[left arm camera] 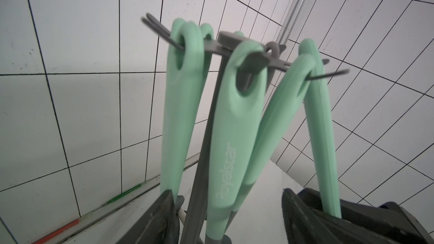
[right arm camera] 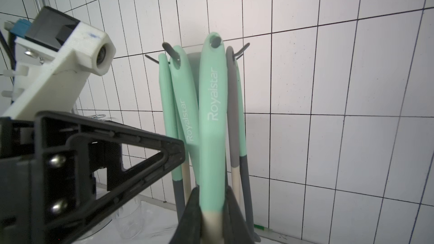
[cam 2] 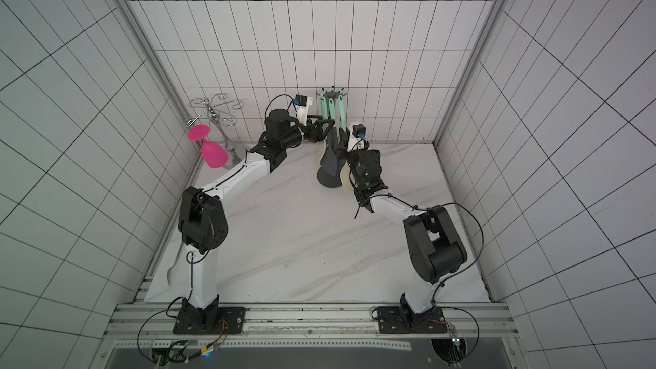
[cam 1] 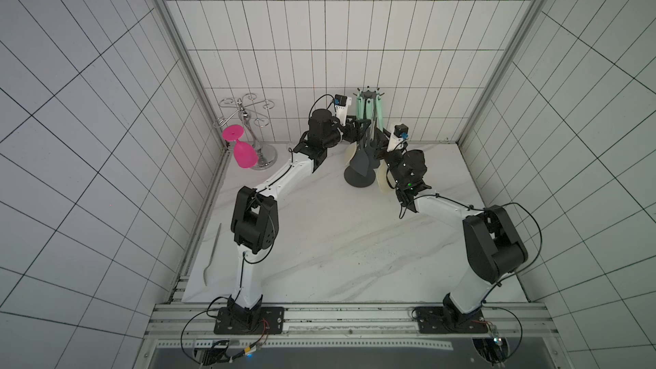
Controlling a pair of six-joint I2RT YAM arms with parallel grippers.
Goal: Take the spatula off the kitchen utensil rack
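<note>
The utensil rack (cam 1: 360, 177) stands at the back middle, its hooks bearing several green-handled utensils. My right gripper is shut on a spatula (right arm camera: 212, 108), around the lower handle where green meets cream. In the right wrist view, a hook tip still pokes through the hole at the handle's top. This spatula's cream blade (cam 2: 346, 179) hangs low beside my right gripper, partly hidden. At the rack's left, my left gripper stands part open. Between its fingers appear the rack's grey pole (left arm camera: 197, 194) and other handles (left arm camera: 232, 126).
The two grippers are close together at the rack. A pink goblet (cam 1: 244, 153) hangs on a chrome stand (cam 1: 263, 157) at the back left. A thin pale utensil (cam 1: 212, 256) lies along the left edge. Free room fills the table's middle and front.
</note>
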